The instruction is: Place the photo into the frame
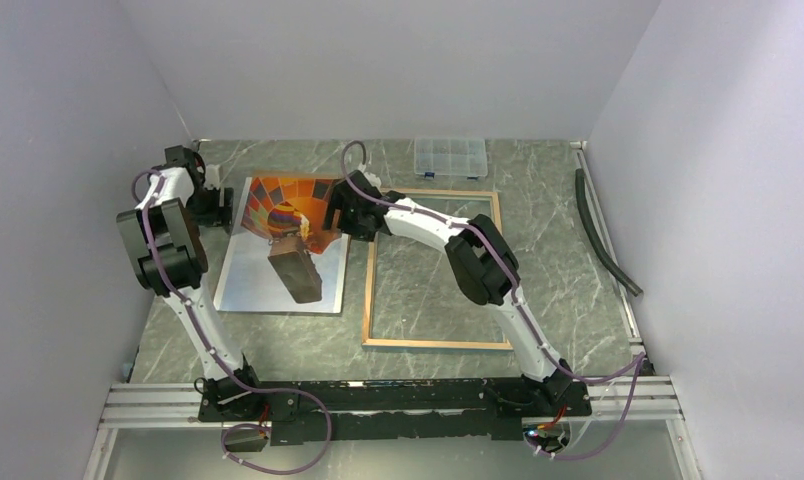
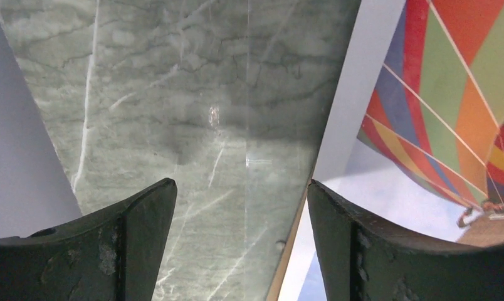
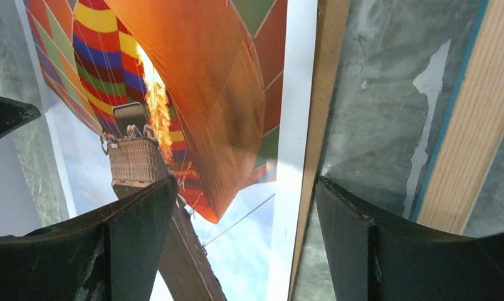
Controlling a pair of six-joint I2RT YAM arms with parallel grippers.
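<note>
The photo (image 1: 240, 265), a hot-air balloon print with a white margin on a brown board, lies flat on the table left of the wooden frame (image 1: 436, 345). My left gripper (image 1: 221, 207) hovers at the photo's left edge, its fingers (image 2: 350, 232) parted and one of them over the white margin (image 2: 343, 113). At the photo's right edge is my right gripper (image 1: 346, 215), fingers parted too. In the right wrist view one finger (image 3: 130, 232) lies over the picture and the other (image 3: 362, 232) just outside the brown board edge (image 3: 312, 150). Neither gripper visibly pinches the photo.
A strip of bare table (image 3: 387, 125) separates the photo from the frame. Behind them stands a clear plastic box (image 1: 450, 158). A dark tube (image 1: 600, 240) lies along the right wall, and the table right of the frame is clear.
</note>
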